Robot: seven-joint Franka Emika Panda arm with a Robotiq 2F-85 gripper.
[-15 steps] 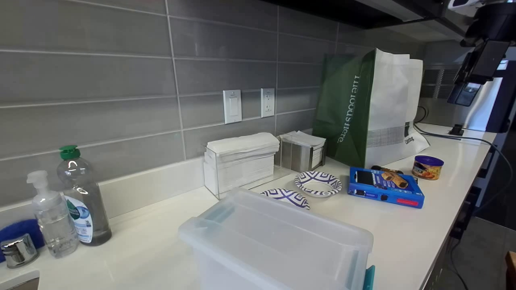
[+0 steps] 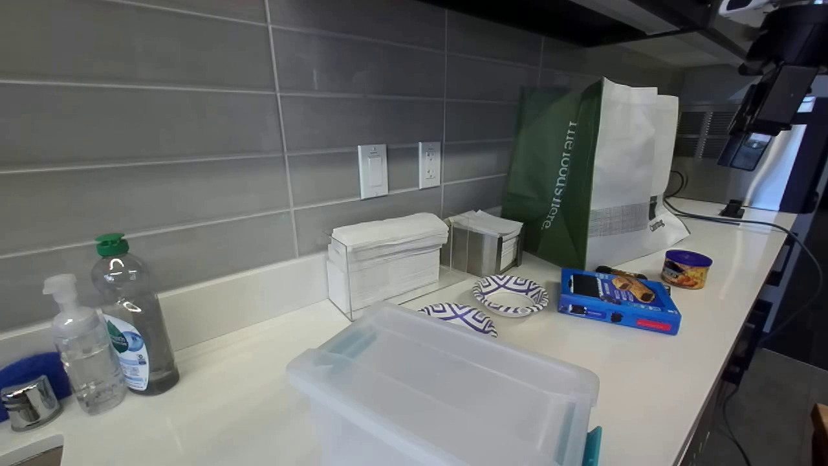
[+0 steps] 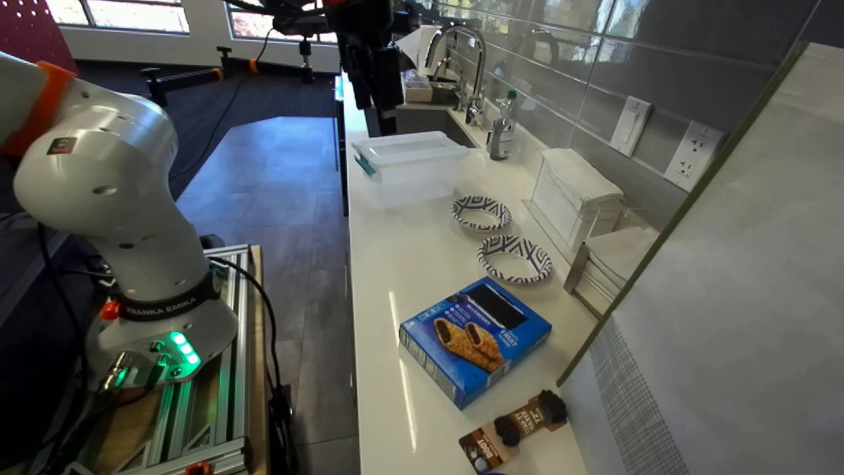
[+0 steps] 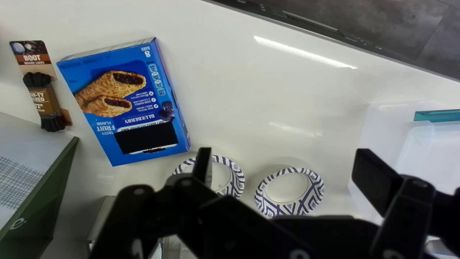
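Observation:
My gripper hangs high above the counter, its two black fingers spread wide with nothing between them. In exterior view 1 the gripper (image 2: 743, 151) shows at the upper right. Flat on the counter lies a blue blueberry bar box (image 3: 475, 340). Two patterned paper bowls (image 3: 514, 260) (image 3: 480, 214) rest side by side between that box and a clear lidded bin (image 3: 419, 162). In the wrist view a finger partly covers one bowl (image 4: 235, 175). A pack of boot laces (image 4: 42, 101) lies beside the box, and a purple-lidded can (image 2: 687, 268) stands near it.
A tall green and white paper bag (image 2: 629, 178) stands by the wall. Napkin holders (image 2: 388, 260) line the backsplash, with soap bottles (image 2: 132, 326) near the sink. The counter (image 3: 395, 269) is bare along its front edge.

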